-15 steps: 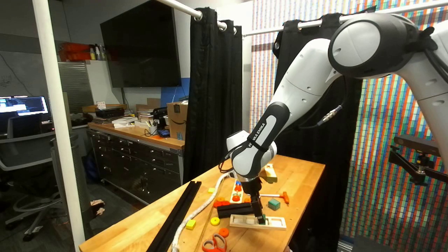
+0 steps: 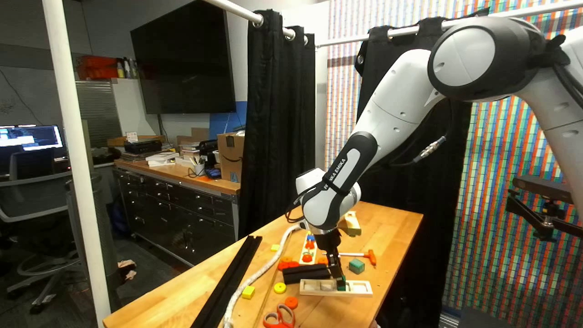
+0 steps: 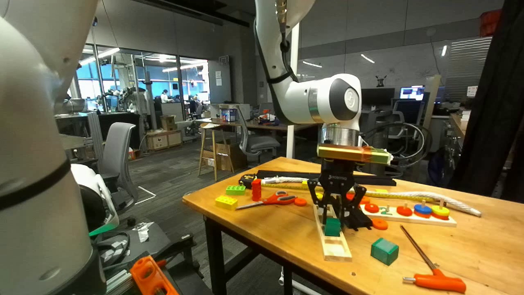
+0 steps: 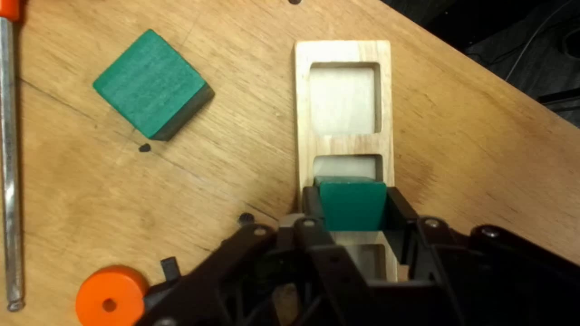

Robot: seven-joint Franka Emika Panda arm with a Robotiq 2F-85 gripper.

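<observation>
Between the fingers of my gripper is a green block (image 4: pixel 353 206), gripped on two opposite sides. It sits over the pale wooden tray (image 4: pixel 343 144), at a middle compartment, with part of that recess showing past it. Whether the block touches the recess floor I cannot tell. The end compartment beyond it is empty. In exterior view 2 the same held block (image 3: pixel 332 227) shows low against the tray (image 3: pixel 337 250). A second green block (image 4: pixel 149 84) lies loose on the table beside the tray, apart from it.
An orange-handled hex driver (image 3: pixel 437 280) lies past the loose block. An orange disc (image 4: pixel 111 296) and a black object (image 2: pixel 306 273) are close to the gripper. Scissors (image 3: pixel 277 198) and a peg board (image 3: pixel 407 214) are farther off. The table edge runs near the tray.
The gripper and tray have shifted very slightly in exterior view 1, and the tray's angle has changed a little. The green block stays between the fingers.
</observation>
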